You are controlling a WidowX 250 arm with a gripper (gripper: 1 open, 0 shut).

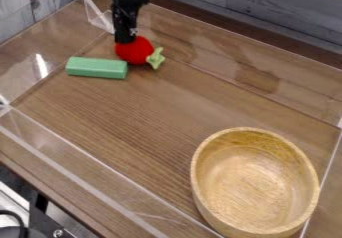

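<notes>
A red strawberry-like object [136, 52] with a pale green top lies at the upper middle left of the wooden table [174, 112]. My dark gripper [127, 37] reaches down from the top edge to just above and behind it, touching or very close. The gripper looks shut; whether anything is between its fingers is hard to see. A green block [98, 68] lies just in front and to the left of the red object.
A large tan bowl [254, 182] stands at the lower right. The middle and upper right of the table are clear. Plank walls border the back, and the table edge runs along the lower left.
</notes>
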